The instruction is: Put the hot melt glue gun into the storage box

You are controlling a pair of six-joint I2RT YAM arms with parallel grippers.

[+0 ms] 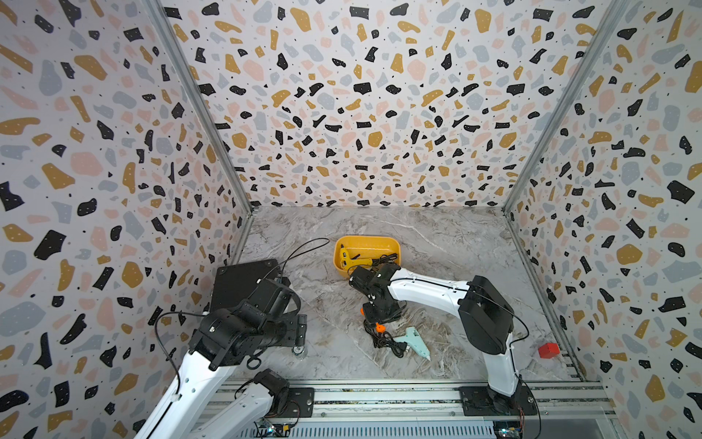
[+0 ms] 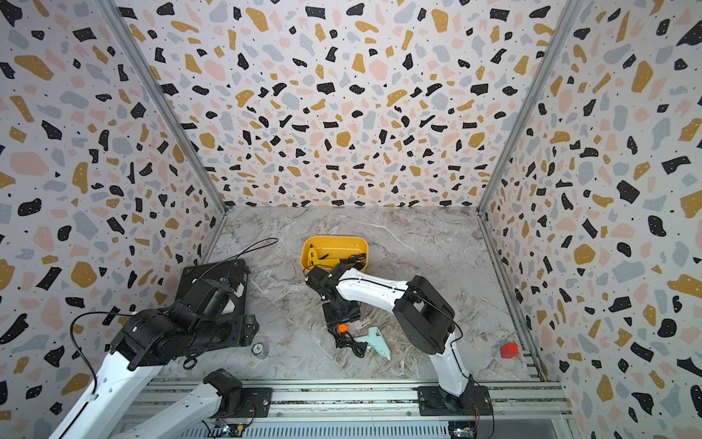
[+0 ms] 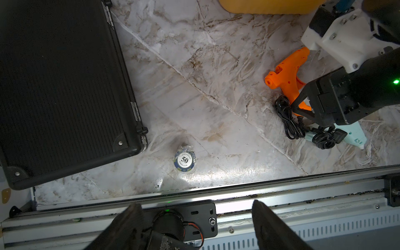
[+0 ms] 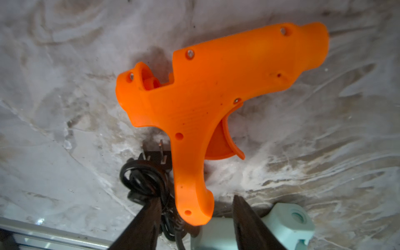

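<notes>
The orange hot melt glue gun (image 4: 200,95) lies on the marble table beside coiled black cables (image 3: 285,116) and a mint glue gun (image 3: 352,134). My right gripper is open directly over its handle, one finger either side of the handle's end. The yellow storage box (image 1: 365,243) stands behind, holding a yellow tool and dark cable. My left gripper is open and empty at the left near side, above the front rail.
A black case (image 3: 62,91) lies at the left. A wrapped stack of poker chips (image 3: 184,159) sits near the front edge, a red block (image 1: 548,350) at the far right. The table's back right is clear.
</notes>
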